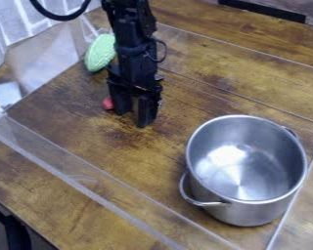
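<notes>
The black robot gripper (130, 107) is low over the wooden table (81, 156), left of centre. A small red object (109, 104) shows at its left side, partly hidden by the fingers; whether it is held cannot be told. A pale green corn-like object (101, 52) lies behind the arm at the upper left. A large steel pot (245, 168) with side handles stands at the front right.
Clear plastic barriers edge the work area on the left and front. Bare table lies at the back right and between the gripper and the pot.
</notes>
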